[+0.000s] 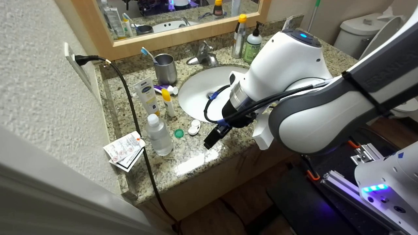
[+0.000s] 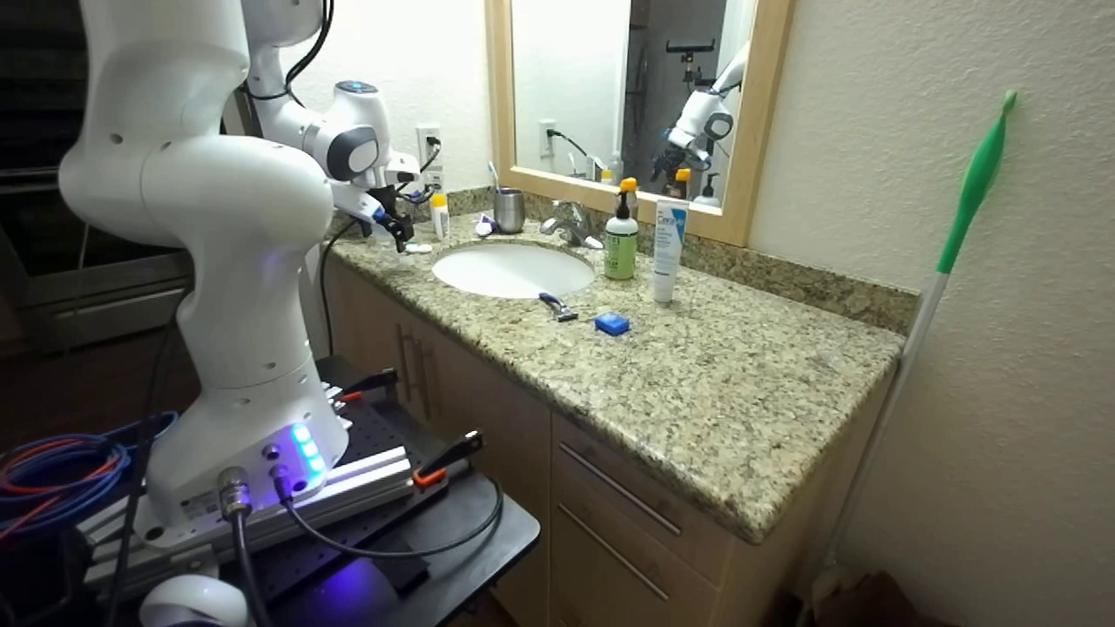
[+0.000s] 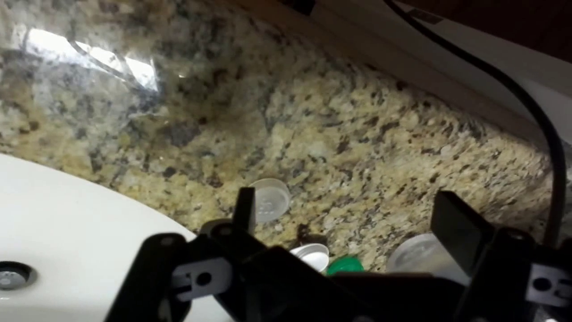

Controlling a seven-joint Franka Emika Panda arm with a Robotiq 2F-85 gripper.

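My gripper is open over the granite counter, its fingers far apart and nothing between them. Close by the left finger in the wrist view lies a small translucent cap, partly covered by that finger. A white contact lens case and a green cap show below it, cut off by the gripper body. In exterior view 1 the gripper hides the translucent cap; the lens case, green cap and clear bottle stand to its left.
The white sink lies behind the gripper. Beyond the bottle are a lotion tube, a yellow-capped stick and a steel cup. A black cable runs down the left. At the right, a razor and blue box lie on the counter.
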